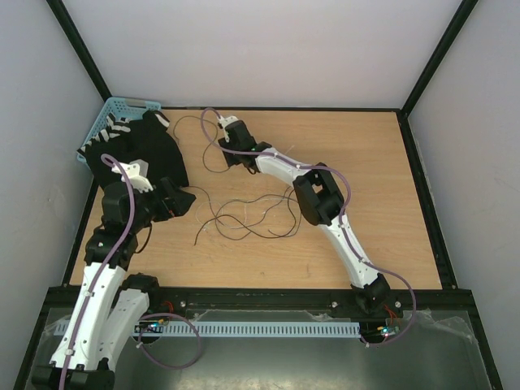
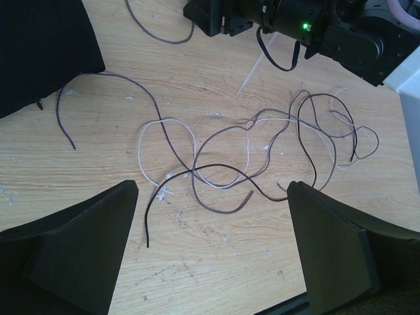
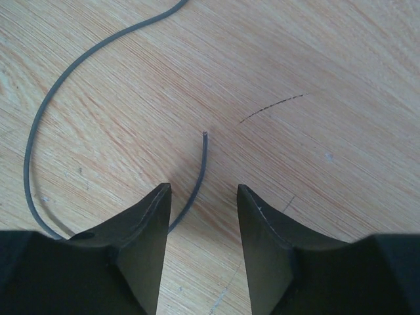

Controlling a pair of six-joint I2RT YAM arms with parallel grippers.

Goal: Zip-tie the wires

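Observation:
Loose dark, grey and white wires (image 2: 197,169) lie tangled over the middle of the table. A separate grey wire (image 3: 65,79) curves at the back left, its end lying just beyond my right gripper, which hovers low with its fingers apart and nothing held. My left gripper hangs open above the left side of the tangle, nothing between its fingers.
A black cloth (image 1: 142,146) with white stripes covers much of a light blue basket (image 1: 126,106) at the left. The table's right side (image 1: 390,195) is clear.

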